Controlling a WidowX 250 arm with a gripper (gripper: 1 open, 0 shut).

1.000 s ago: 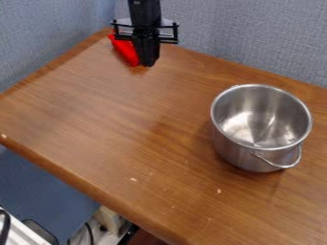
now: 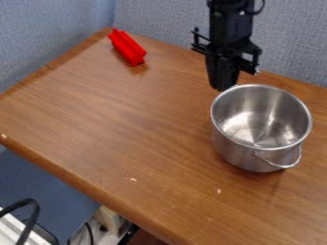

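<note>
My black gripper (image 2: 223,75) hangs at the top right, just above the back-left rim of a steel pot (image 2: 259,129) with a wire handle; it looks shut, with nothing visible between its fingers. A red object (image 2: 126,47), roughly cylindrical, lies at the back left of the wooden table (image 2: 109,144), well away from the gripper.
The middle and left of the table are otherwise bare. Blue-grey padded walls (image 2: 52,29) border the back and left. Cables and a white item (image 2: 13,230) sit off the table at the lower left.
My gripper has moved right, from beside the red object at the back left to just over the pot. The red object and pot look unmoved.
</note>
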